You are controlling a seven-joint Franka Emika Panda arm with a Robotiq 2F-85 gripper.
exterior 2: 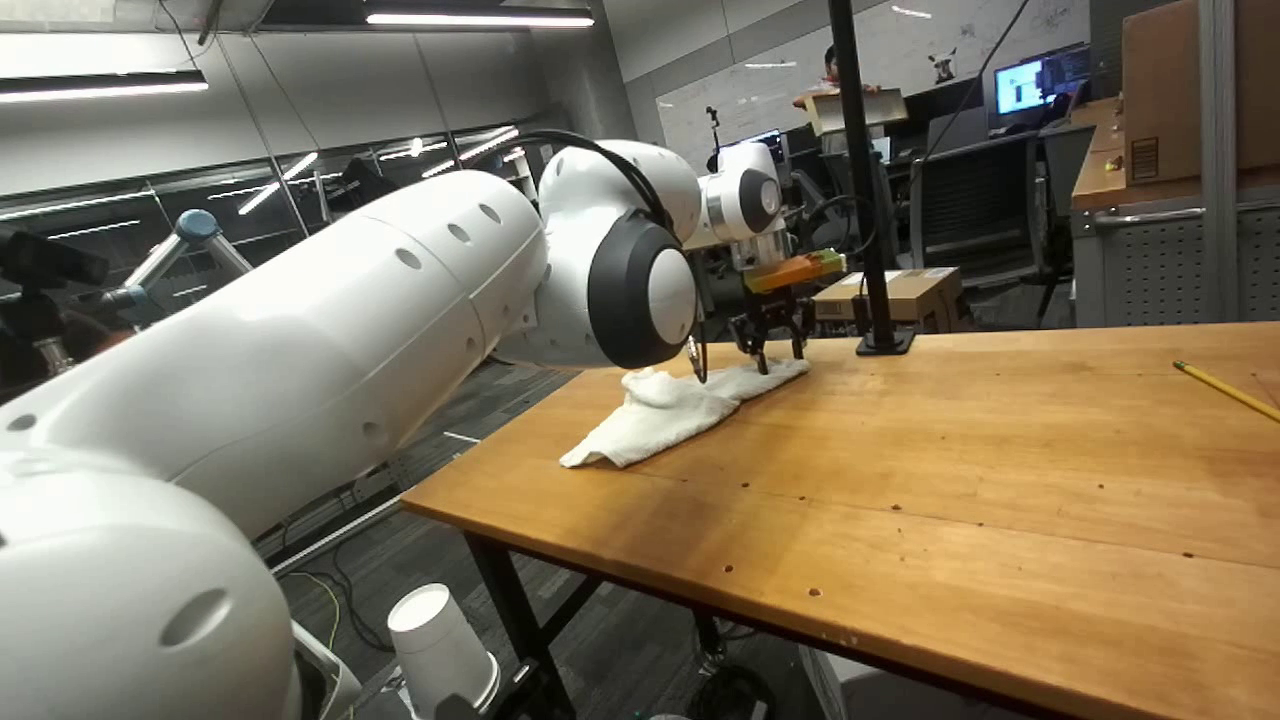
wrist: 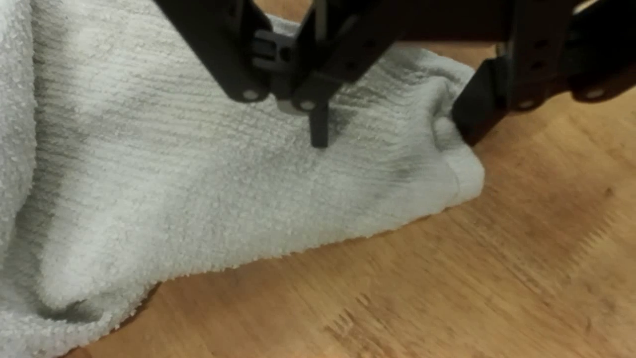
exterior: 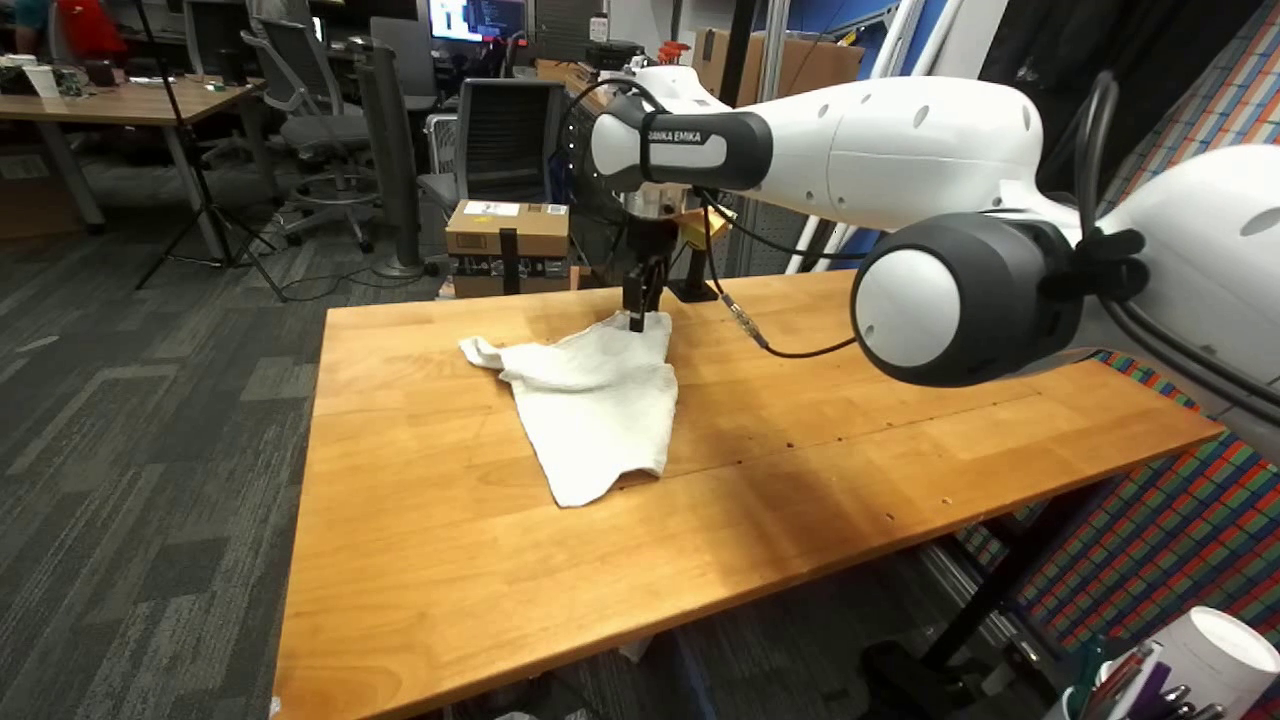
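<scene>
A white terry towel (exterior: pixel 594 408) lies rumpled on the wooden table, with a raised fold on its left side in exterior view 1. My gripper (exterior: pixel 639 322) points down over the towel's far corner. In the wrist view, the gripper has its two fingers apart, with a puckered stretch of towel (wrist: pixel 393 155) in the gap. One finger (wrist: pixel 320 126) is over the cloth; the other is by the corner's edge. In exterior view 2, the fingertips (exterior 2: pixel 762 364) are down at towel level. Whether they press on the cloth cannot be told.
The table (exterior: pixel 480 576) is bare in front of the towel and to its right. A black post (exterior 2: pixel 885 342) stands at the table's edge near the gripper. A yellow pencil (exterior 2: pixel 1226 391) lies on the table in exterior view 2.
</scene>
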